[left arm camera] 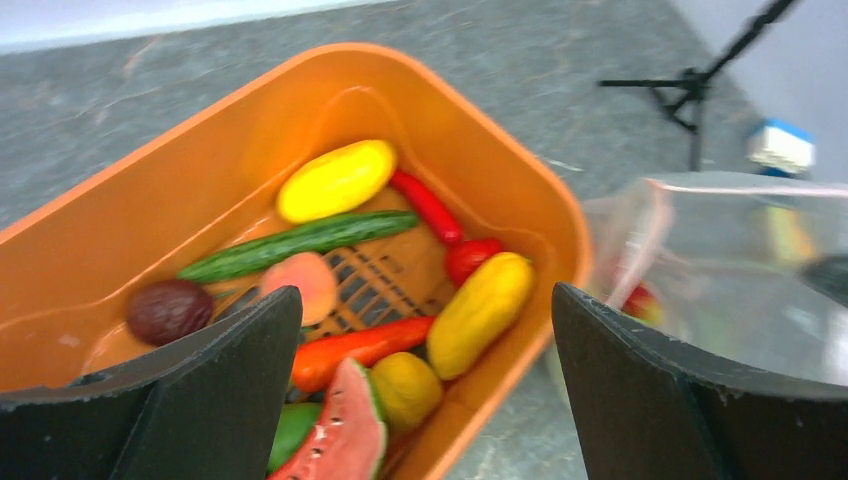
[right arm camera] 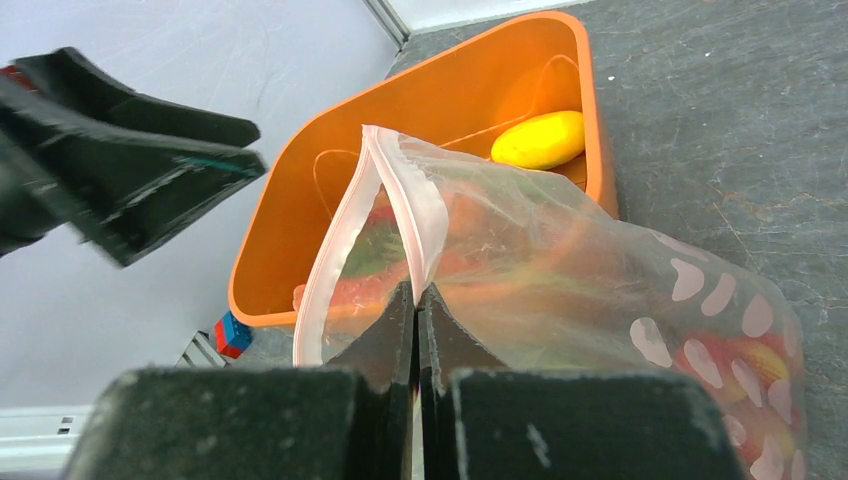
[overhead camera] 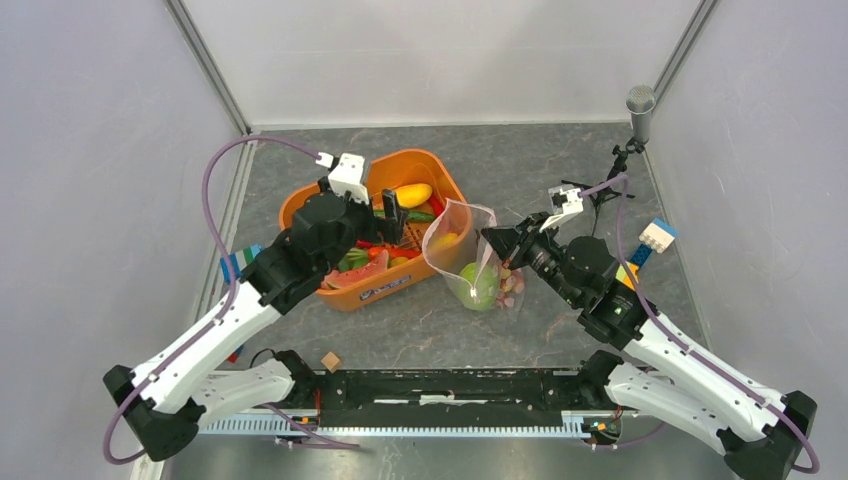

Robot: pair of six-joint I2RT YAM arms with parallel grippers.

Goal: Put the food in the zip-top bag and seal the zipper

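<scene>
The clear zip top bag (overhead camera: 455,268) stands with its mouth gaping, to the right of the orange basket (right arm camera: 262,262). A round green item (overhead camera: 480,288) and some reddish-yellow food (right arm camera: 757,358) show through the film. My right gripper is shut on the bag's rim, whose pale zipper strip (right arm camera: 324,275) rises from its fingertips. My left gripper stands open above the basket, nothing between its fingers. Beneath it lie a yellow oblong item (left arm camera: 482,312), a cucumber (left arm camera: 300,246), a watermelon slice (left arm camera: 340,430) and a red chili (left arm camera: 428,205).
A microphone on a small tripod (overhead camera: 640,102) stands at the back right. Toy blocks (overhead camera: 657,236) lie near the right wall, and a small wooden block (overhead camera: 331,361) at the front. Bare grey tabletop (overhead camera: 420,335) extends before the basket.
</scene>
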